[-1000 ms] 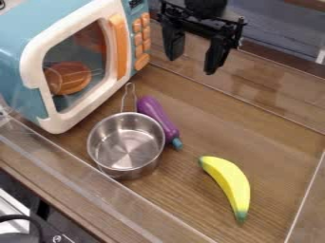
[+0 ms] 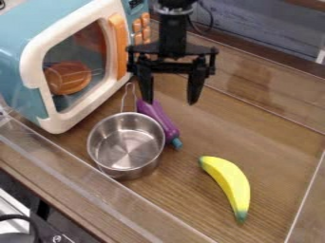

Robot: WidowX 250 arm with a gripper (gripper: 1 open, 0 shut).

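My black gripper [image 2: 169, 87] hangs open over the wooden counter, just right of the toy microwave [image 2: 32, 57], with nothing between its fingers. Below it a purple eggplant [image 2: 162, 121] lies behind a steel pot [image 2: 124, 147], whose handle points up toward the microwave. A yellow banana [image 2: 229, 184] lies to the right, nearer the front. An orange round object [image 2: 67, 80] shows inside the microwave.
The counter [image 2: 267, 133] is clear at the back right and middle right. A wall runs along the back. A clear rail edges the front left, with dark cables beyond it at the lower left.
My gripper has come down and to the left, from high at the back to above the eggplant. The pot, eggplant and banana have not moved.
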